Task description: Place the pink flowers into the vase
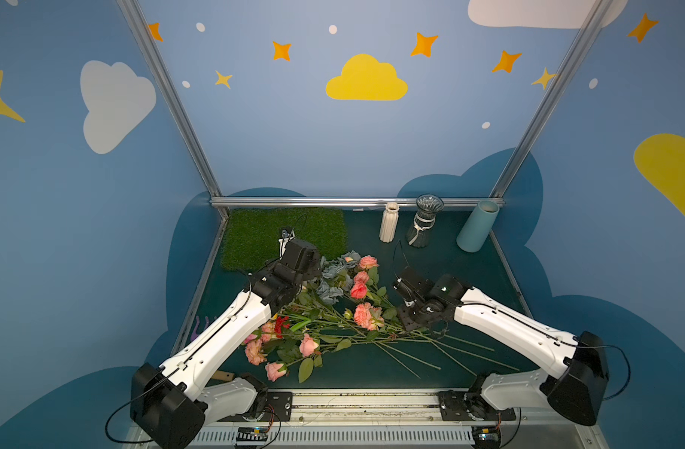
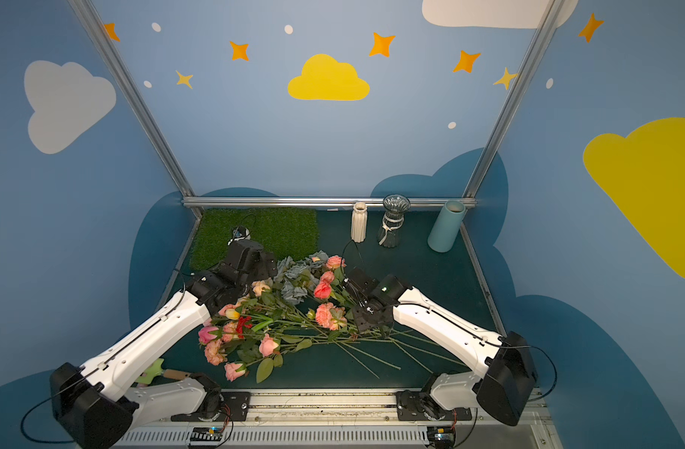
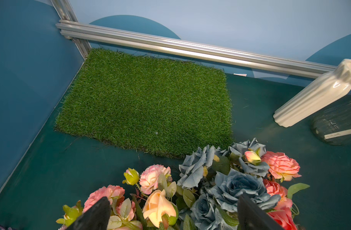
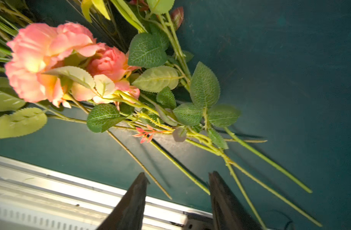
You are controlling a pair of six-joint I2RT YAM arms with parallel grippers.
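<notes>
A pile of artificial flowers covers the front middle of the table. Among them are pink blooms (image 1: 368,315), and the right wrist view has a large pink flower (image 4: 39,61) close up, with green stems (image 4: 273,163) fanning to the right. Above those stems my right gripper is part open, its fingers apart, gripping nothing. My left gripper stands open over the blue-grey roses (image 3: 240,187) and pale pink flowers (image 3: 154,178), also empty. At the back stand a white ribbed vase (image 1: 389,223), a glass vase (image 1: 425,217) and a blue-green vase (image 1: 478,226); which one is meant cannot be told.
A patch of artificial grass (image 3: 148,99) lies at the back left. A metal rail (image 3: 190,48) runs along the rear edge, and another white rail (image 4: 49,187) borders the front. Bare table (image 4: 290,76) shows on the right side.
</notes>
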